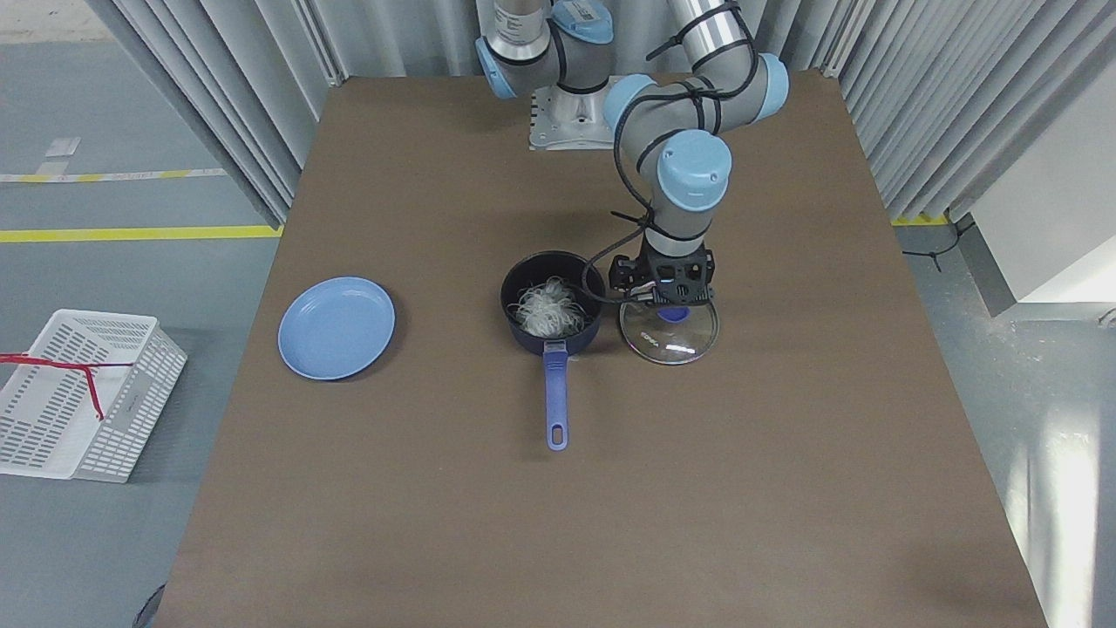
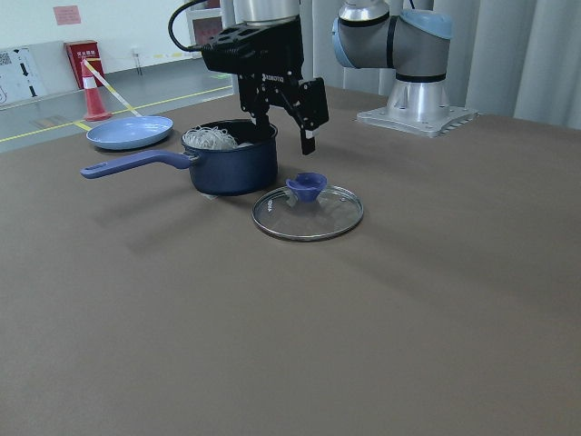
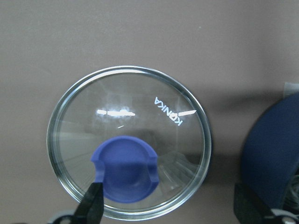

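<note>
The glass lid [image 1: 667, 340] with a blue knob [image 3: 126, 168] lies flat on the table, right of the blue saucepan [image 2: 231, 173], whose white noodle-like strands [image 1: 549, 312] sit inside and whose handle points toward the front camera's side. My gripper hangs open just above the lid and the pan's right rim, its fingers wide apart with nothing between them; in the wrist view the knob lies between and just beyond the fingertips.
A blue plate [image 1: 336, 326] lies left of the pan. The front and right of the brown table [image 1: 628, 523] are clear. A white basket [image 1: 136, 419] stands on the floor at the left.
</note>
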